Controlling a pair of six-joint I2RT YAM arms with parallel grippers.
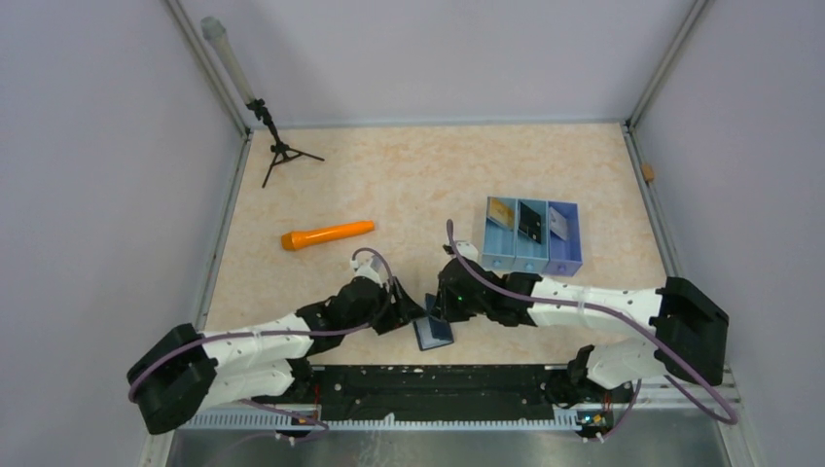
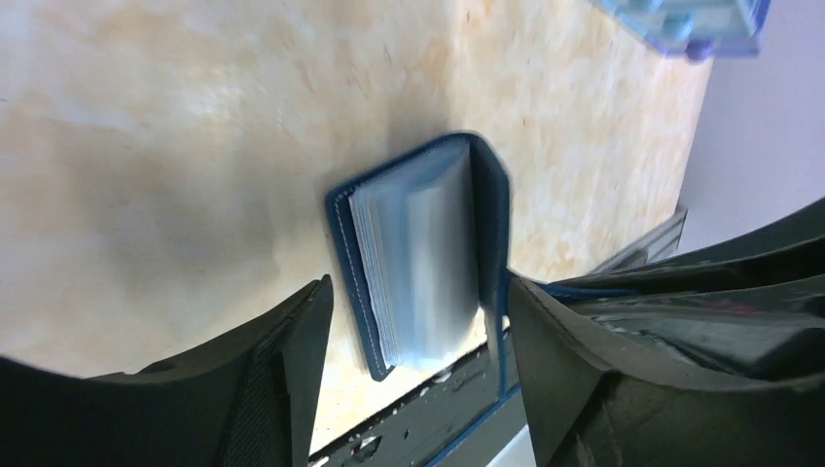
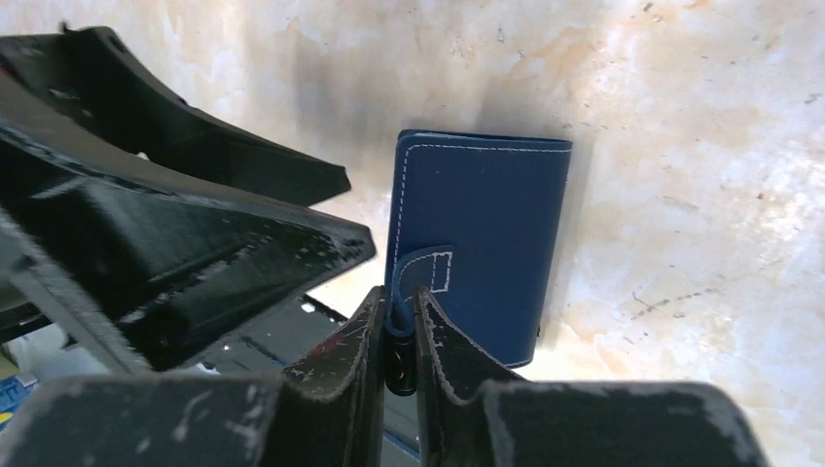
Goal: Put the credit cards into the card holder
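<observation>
The dark blue card holder [image 1: 440,329] lies on the table between my two grippers. In the left wrist view, clear sleeves show inside the holder [image 2: 423,258], with its right cover raised and folding over. My right gripper is shut on the small strap [image 3: 425,268] at that cover's edge. My left gripper stands open, fingers well apart, over the holder's near side; nothing shows gripped. Three cards, one gold [image 1: 501,213], one black [image 1: 529,224] and one pale [image 1: 557,225], sit in separate compartments of the blue box [image 1: 526,264].
An orange microphone-shaped object [image 1: 328,234] lies at the left. Behind it stands a small black tripod [image 1: 280,149] with a pale top. Free table lies in the middle and towards the back. Both grippers are very close together.
</observation>
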